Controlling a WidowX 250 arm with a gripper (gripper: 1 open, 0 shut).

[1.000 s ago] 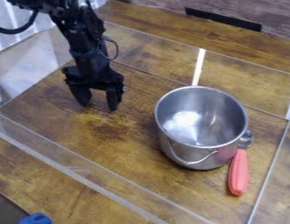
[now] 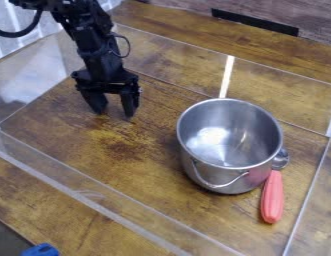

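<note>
My black gripper (image 2: 109, 98) hangs over the wooden tabletop at the upper left, low and close to the surface, its fingers open and apart. I see nothing clearly between them. A large steel pot (image 2: 231, 140) stands to the right, well apart from the gripper.
A red elongated object (image 2: 272, 197) lies beside the pot at the lower right. A small blue object (image 2: 41, 250) is at the bottom left edge. The middle and lower left of the tabletop (image 2: 114, 175) are otherwise clear.
My gripper has shifted slightly to the left and up in the view over the last second. The pot and red object are unmoved.
</note>
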